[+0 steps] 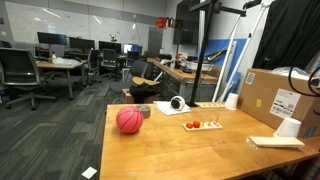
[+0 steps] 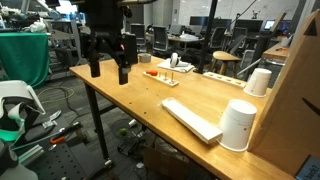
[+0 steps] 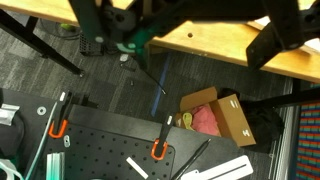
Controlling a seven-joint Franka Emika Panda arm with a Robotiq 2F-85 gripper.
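My gripper hangs at the near left of the wooden table in exterior view 2, pointing down. Its two dark fingers stand apart with nothing visible between them. In the wrist view the fingers spread across the top, over the table edge and the floor. A white tray with red round pieces lies on the table, and a reddish-pink ball sits farther left. A white cup stands upside down near the table's edge, beside a flat white block.
A large cardboard box borders the table's right side. Below the table edge, the wrist view shows an open carton and a dark perforated board with tools. The middle of the table is clear.
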